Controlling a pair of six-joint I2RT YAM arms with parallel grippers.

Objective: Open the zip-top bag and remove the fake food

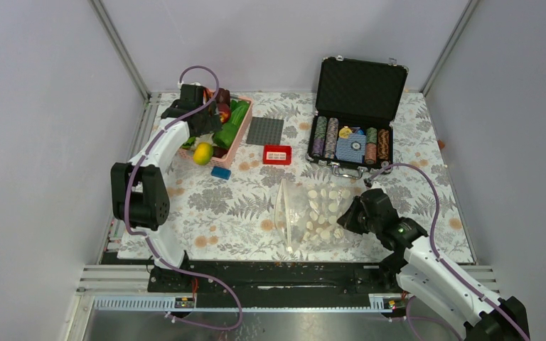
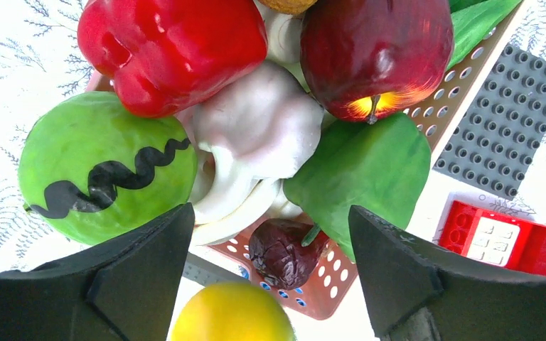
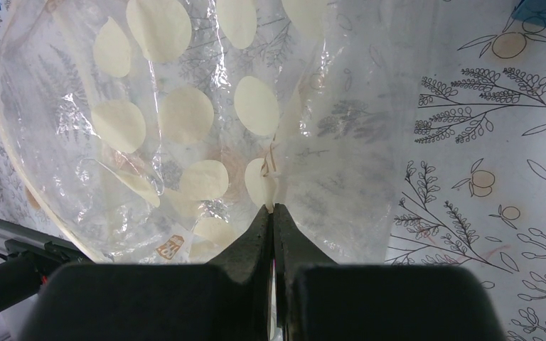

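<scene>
The clear zip top bag lies on the table's front middle, with pale round dots printed on it. At its right side my right gripper is shut; creased film gathers at its fingertips, pinched between them. Over the pink basket at the back left is my left gripper, its fingers apart and nothing held. A yellow fruit is at the basket's front edge, low in the left wrist view and clear of the fingers. Other fake foods fill the basket, among them a green pepper and a red pepper.
An open black case of chips stands at the back right. Between it and the basket are a grey studded plate and a red box. A blue block lies before the basket. The front left table is clear.
</scene>
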